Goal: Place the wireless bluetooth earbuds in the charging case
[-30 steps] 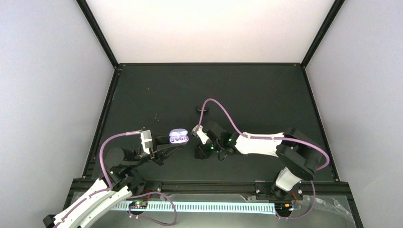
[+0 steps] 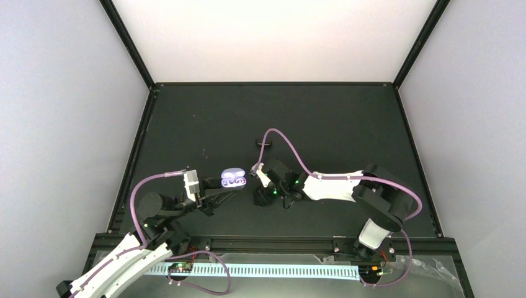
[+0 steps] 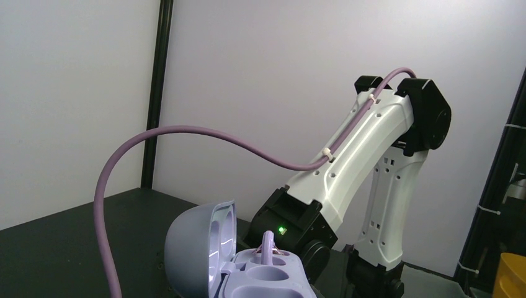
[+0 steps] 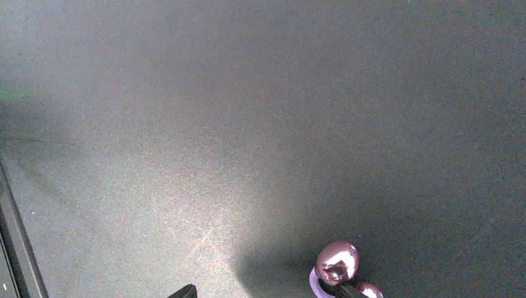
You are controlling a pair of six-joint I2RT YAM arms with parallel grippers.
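In the top view the lilac charging case [image 2: 234, 182] is held clear of the right arm, its lid open toward the back. My left gripper [image 2: 229, 188] is shut on this case. The left wrist view shows the raised lid [image 3: 192, 251] and, at the case's far end, one upright earbud [image 3: 267, 248] with pinkish metal beside its stem; how deep it sits, I cannot tell. Another earbud [image 4: 338, 262], with shiny pink ends and a lilac loop, shows low in the right wrist view. My right gripper is open, one fingertip overlapping that earbud; contact is unclear.
A small black object [image 2: 263, 143] sits behind the right wrist, partly under its purple cable [image 2: 291, 149]. The rear and right of the black table [image 2: 347, 124] are bare. Little space separates the case from the right wrist.
Over the last second the right arm's elbow has shifted slightly left, with its cable, while its wrist hardly moved. The left arm and case stayed still.
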